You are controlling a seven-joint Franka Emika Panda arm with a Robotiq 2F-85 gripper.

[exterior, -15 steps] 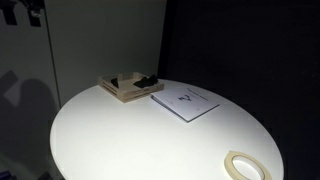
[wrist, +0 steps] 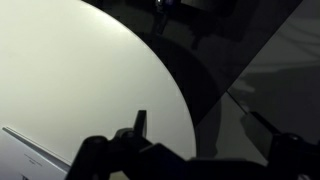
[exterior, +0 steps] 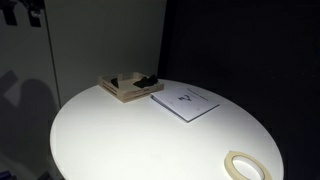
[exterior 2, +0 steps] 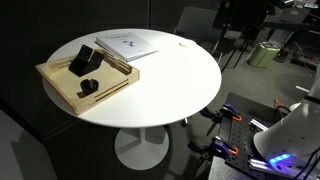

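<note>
My gripper stands open, its two fingers wide apart and nothing visible between them in the wrist view. It hangs past the edge of the round white table point(wrist: 90, 80), above the dark floor. At the upper left of exterior view 1 only the lower part of the gripper point(exterior: 22, 18) shows, high above the table. A shallow wooden tray point(exterior 2: 108, 96) on the tabletop holds dark objects, among them a black block point(exterior 2: 87, 60) and a small black round piece point(exterior 2: 89, 86).
Beside the tray lies a white binder or booklet point(exterior: 185, 101). A pale tape-like ring point(exterior: 229, 163) rests near the table's edge. Bare tabletop point(exterior: 140, 140) fills the middle. Cables and equipment point(exterior 2: 225, 145) occupy the floor near the robot base.
In exterior view 1 the gripper and its shadow on the wall have not moved. The objects on the table have not moved.
</note>
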